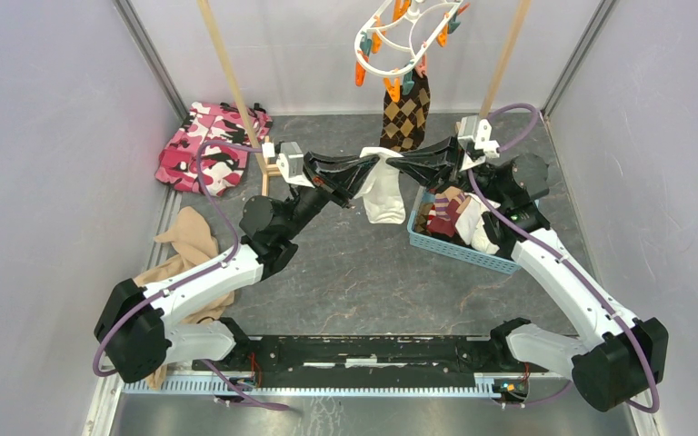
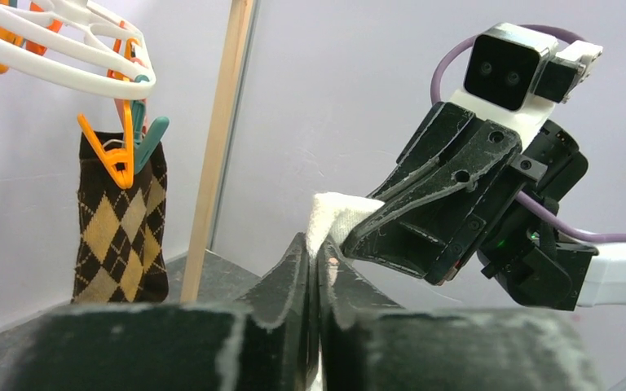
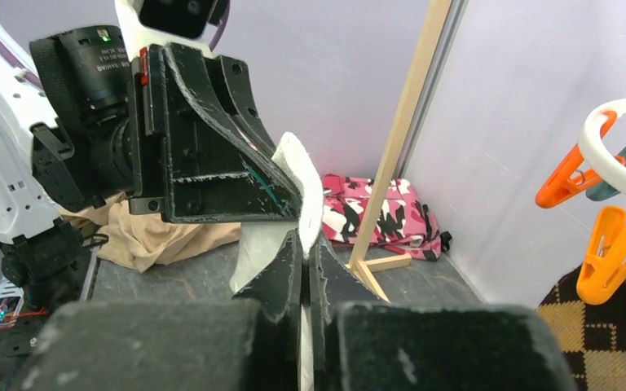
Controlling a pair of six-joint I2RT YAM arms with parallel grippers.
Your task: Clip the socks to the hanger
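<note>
A white sock (image 1: 384, 198) hangs between my two grippers over the middle of the floor. My right gripper is shut on its upper edge. The left gripper has its fingers close together around the cloth at the other side; how firmly they stand on it cannot be told. Behind, a white round hanger (image 1: 363, 54) carries orange, green and pink clips. One brown argyle sock (image 2: 122, 228) hangs below it, by an orange clip (image 2: 120, 155) and a green clip (image 2: 148, 143).
A blue basket (image 1: 459, 254) with several socks stands under the right arm. Pink camouflage cloth (image 1: 191, 150) lies at the back left, tan cloth (image 1: 191, 236) at the left. Wooden posts (image 1: 227, 68) flank the hanger. The middle floor is clear.
</note>
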